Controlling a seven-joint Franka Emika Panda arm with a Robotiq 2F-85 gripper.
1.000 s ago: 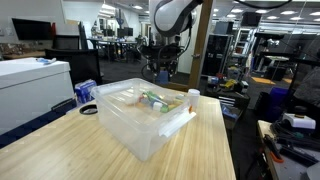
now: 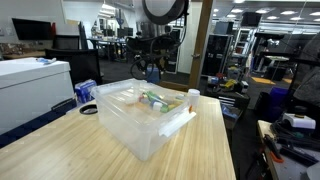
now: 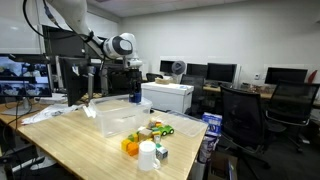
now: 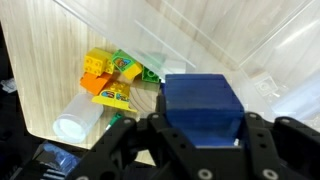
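Note:
A dark blue cup-like object (image 4: 203,108) fills the middle of the wrist view, with my gripper shut on it. In exterior view 1 the blue object (image 2: 153,75) hangs below the gripper (image 2: 152,64), over the far side of the clear plastic bin (image 2: 135,125). From the other side, exterior view 2 shows the blue object (image 3: 136,97) at the height of the bin's rim. Whether it touches the bin I cannot tell. Several small coloured items show through the bin's wall.
Yellow and orange blocks (image 4: 98,62) lie on the table outside the bin, beside a white cup (image 3: 147,155). A green toy (image 3: 165,130) stands near them. A roll of tape (image 2: 89,109) lies left of the bin. The near tabletop is clear.
The gripper and the blue object have shifted slightly left in exterior view 1, further over the bin. The bin has stayed put.

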